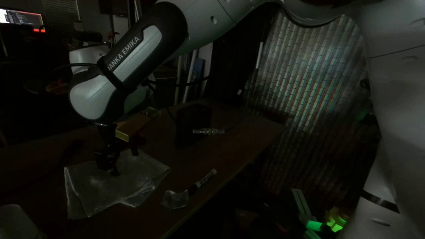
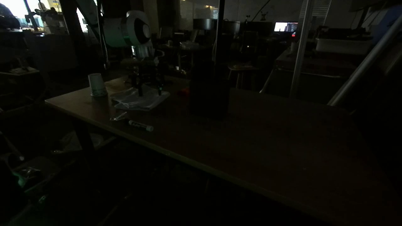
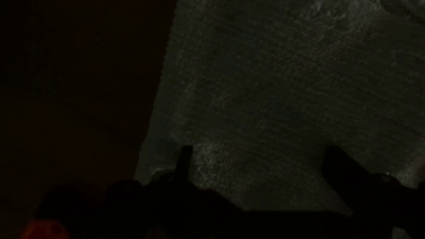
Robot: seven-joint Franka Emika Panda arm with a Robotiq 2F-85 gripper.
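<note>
A pale folded cloth (image 1: 95,191) lies on the dark table, one corner loosely overlapped. Over its far part my gripper (image 1: 125,163) points down, its fingers apart. In the wrist view the fingers (image 3: 184,161) stand wide on either side of bare cloth (image 3: 255,99), with nothing gripped between them. The second exterior view also has the gripper (image 2: 149,91) low over the cloth (image 2: 139,102). Whether the fingertips touch the fabric I cannot tell in this dim light.
Near the front edge lie a marker (image 1: 205,178) and a crumpled clear wrapper (image 1: 175,199). A pale cup (image 2: 97,84) stands left of the cloth. Behind sits a dark box (image 1: 185,125); a red object (image 2: 183,91) shows beside it.
</note>
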